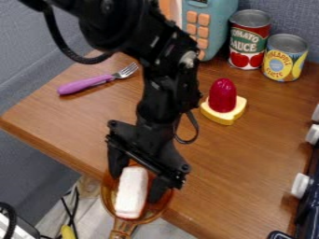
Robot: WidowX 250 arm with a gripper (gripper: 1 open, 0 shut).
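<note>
My black gripper (140, 168) reaches down over an orange pan (159, 207) at the front edge of the wooden table. A white oblong object (131, 193) lies in the pan below the gripper. The gripper's fingers are around the upper part of the pan; whether they are open or shut on anything is hard to tell.
A fork with purple handle (88, 84) lies at the left. At the back are a toy microwave (200, 28), a sauce can (247, 42), a yellow can (285, 61) and a red-and-yellow toy (225, 103). A dark appliance (305, 196) stands at the right.
</note>
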